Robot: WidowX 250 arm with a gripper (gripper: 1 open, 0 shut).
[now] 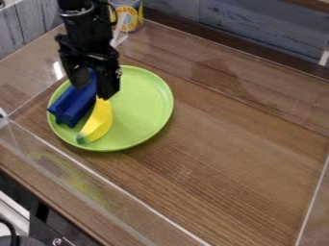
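My black gripper (90, 73) hangs at the upper left over the left part of a green plate (144, 112), its fingers open above the upper end of a blue block (68, 108). The block lies slanted on the plate's left side. Beside it, to the right, lies a yellow banana (96, 122). Whether the fingertips touch the block is unclear.
A yellow-labelled can (126, 15) stands at the back edge, behind the arm. The wooden table (232, 154) is clear to the right and in front. Some dark cabling shows at the lower left corner.
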